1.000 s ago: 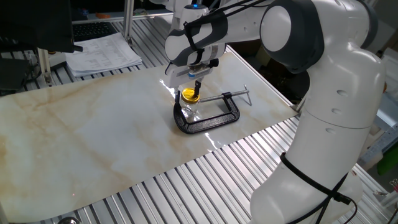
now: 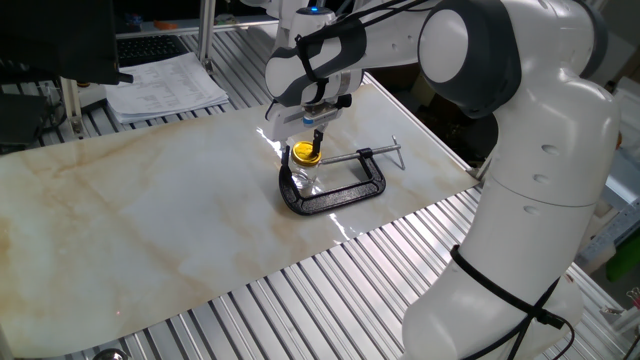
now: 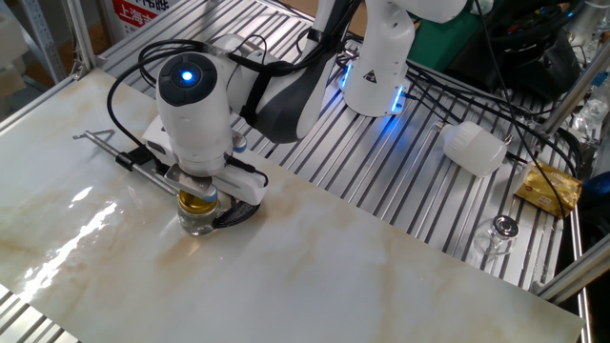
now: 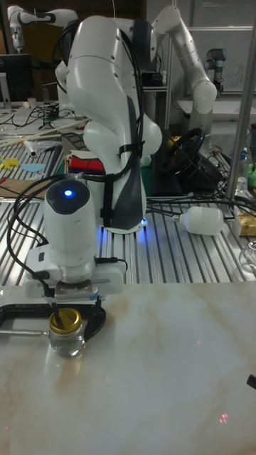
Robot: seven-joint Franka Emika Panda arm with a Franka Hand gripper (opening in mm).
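A small glass jar [image 2: 305, 177] with a yellow-gold lid [image 2: 307, 154] stands upright on the marbled board, held within or just beside the frame of a black C-clamp [image 2: 337, 199]. The clamp's metal screw reaches toward the jar. My gripper [image 2: 303, 149] points down over the lid, with a dark finger [image 2: 318, 140] at its right edge. At the lid's left, finger and clamp end are hard to tell apart. Whether the fingers press on the lid or stand loosely around it does not show. Seen from the front, the jar [image 4: 67, 343] rests in front of the clamp, below the hand.
The marbled board [image 2: 130, 230] is clear to the left of the jar. Papers [image 2: 166, 88] lie beyond it. On the slatted table are a white bulb-shaped object [image 3: 474, 149], a small glass jar [image 3: 496, 236] and a yellow packet [image 3: 548, 189].
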